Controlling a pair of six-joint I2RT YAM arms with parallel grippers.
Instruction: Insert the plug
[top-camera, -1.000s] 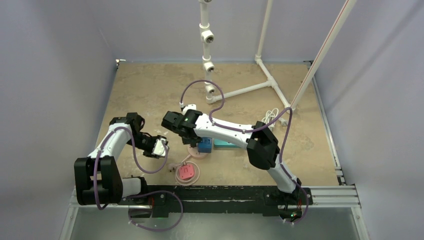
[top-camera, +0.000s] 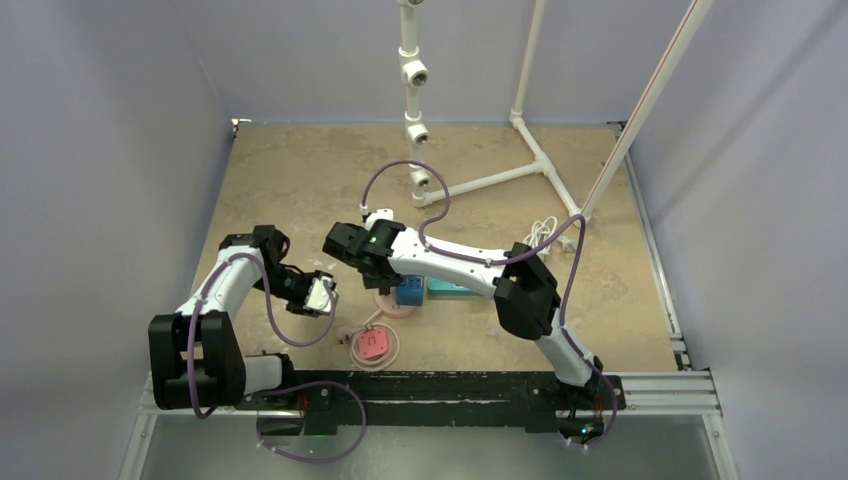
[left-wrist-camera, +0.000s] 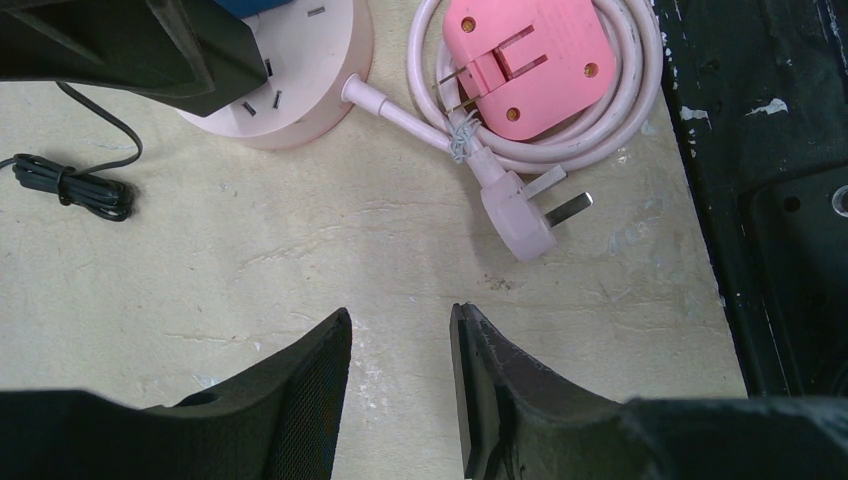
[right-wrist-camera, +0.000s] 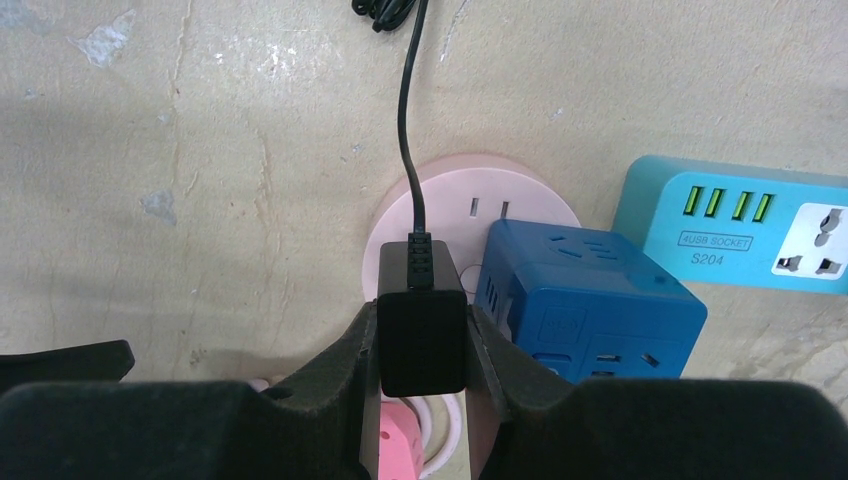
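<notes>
A black adapter plug (right-wrist-camera: 421, 330) with a thin cable sits between the fingers of my right gripper (top-camera: 382, 280), over a round pink socket (right-wrist-camera: 440, 200) beside a blue cube adapter (right-wrist-camera: 595, 310). Its prongs are hidden, so I cannot tell whether they are in the slots. My left gripper stands open and empty, left of the pink socket, facing its cord plug (left-wrist-camera: 515, 215) and the coiled cord around a pink adapter (left-wrist-camera: 525, 65).
A teal power strip (right-wrist-camera: 730, 230) lies right of the blue cube. A white cable bundle (top-camera: 540, 232) and white pipe frame (top-camera: 485, 181) stand behind to the right. A bundled black cable (left-wrist-camera: 75, 187) lies on the table, whose left rear area is clear.
</notes>
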